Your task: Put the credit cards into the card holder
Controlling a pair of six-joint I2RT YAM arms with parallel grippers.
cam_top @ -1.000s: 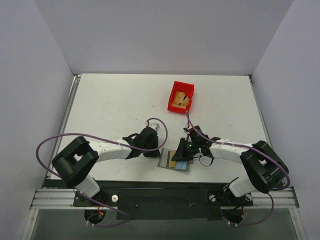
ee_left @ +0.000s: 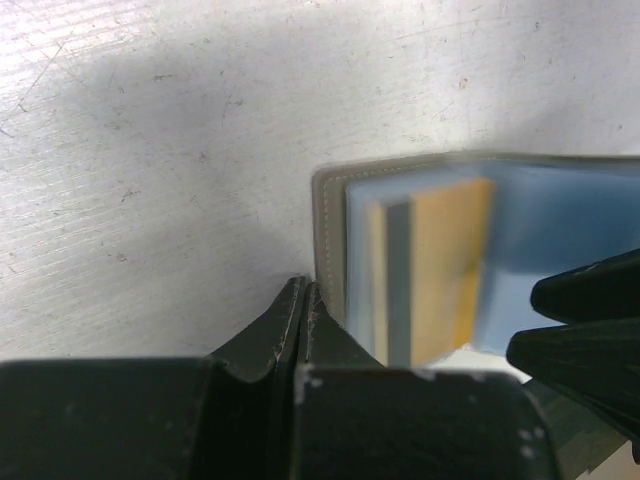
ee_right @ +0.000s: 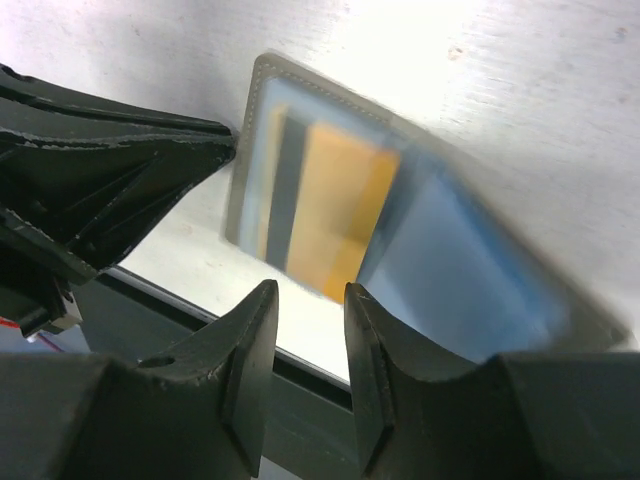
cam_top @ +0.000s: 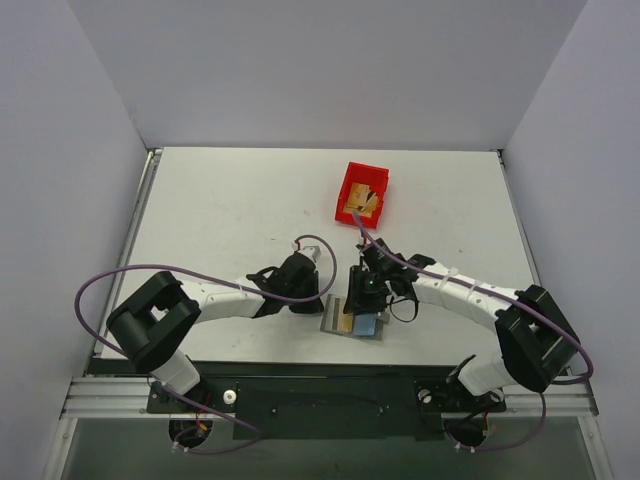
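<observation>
An orange card with a dark stripe [ee_right: 330, 205] lies flat in the left clear pocket of the open card holder [cam_top: 328, 327]. Its outline is blurred in both wrist views. Just above it my right gripper stands open, with a gap between its fingertips and nothing held. My left gripper is shut and empty, its tips together right at the holder's grey left edge; whether they press on it I cannot tell.
At the back stands a red box [cam_top: 358, 222] with several cards inside. The holder's right half, a blue pocket [ee_right: 440, 265], is partly under my right gripper. Bare table lies left of the holder and behind it.
The right fingers have risen. The card's raised edge has gone down flat in the pocket. My left gripper has kept its place.
</observation>
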